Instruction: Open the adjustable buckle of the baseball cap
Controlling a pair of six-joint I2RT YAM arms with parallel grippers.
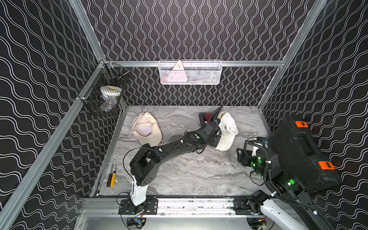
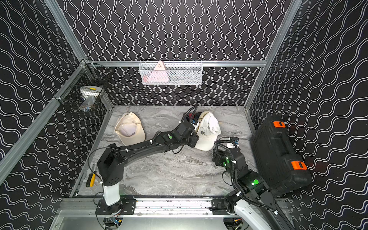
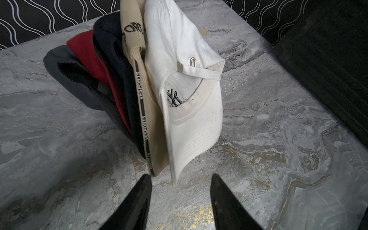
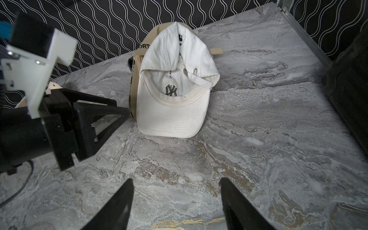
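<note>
A white baseball cap (image 4: 174,111) stands on its side at the right end of a row of caps, its inside and brim facing the wrist cameras. Its back strap (image 3: 199,72) runs across the opening, with a small metal clip (image 3: 192,61) beside it. My left gripper hovers in front of the brims, its fingers apart and nothing between them. In the right wrist view, the left gripper's fingers (image 4: 103,122) show just left of the white brim. My right gripper is open and empty over bare table, to the cap's front right.
Beige, navy, red (image 3: 92,53) and grey caps press against the white one's left side. A separate cream cap (image 1: 147,130) lies at the left. A black toolbox (image 1: 302,153) stands at the right. The front middle of the table is clear.
</note>
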